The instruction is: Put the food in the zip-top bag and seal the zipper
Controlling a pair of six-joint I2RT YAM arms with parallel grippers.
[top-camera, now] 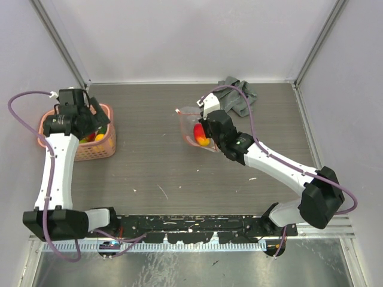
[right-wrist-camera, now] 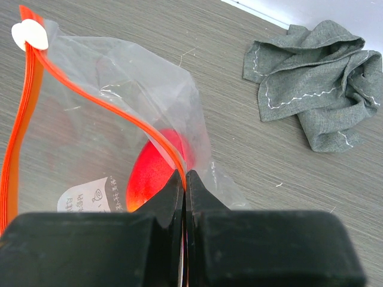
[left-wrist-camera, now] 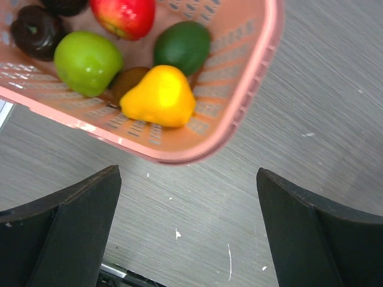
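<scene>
The clear zip top bag [right-wrist-camera: 119,72] stands upright with its orange zipper rim spread apart. My right gripper is shut on that rim. Inside the bag lies a red and yellow food piece [right-wrist-camera: 157,164], seen also as a red and yellow shape [top-camera: 202,135] from above. My left gripper is open and empty over the front right edge of the salmon basket [top-camera: 96,149]. In the basket are a yellow pear-shaped piece [left-wrist-camera: 160,97], a green apple [left-wrist-camera: 87,63], a red apple [left-wrist-camera: 124,15], a dark green piece [left-wrist-camera: 182,48] and dark pieces.
A grey cloth [top-camera: 239,95] is bunched at the back, right of the bag. Bare table [top-camera: 146,137] lies between the basket and the bag. The basket's raised rim [left-wrist-camera: 245,89] passes close beyond the left fingertips.
</scene>
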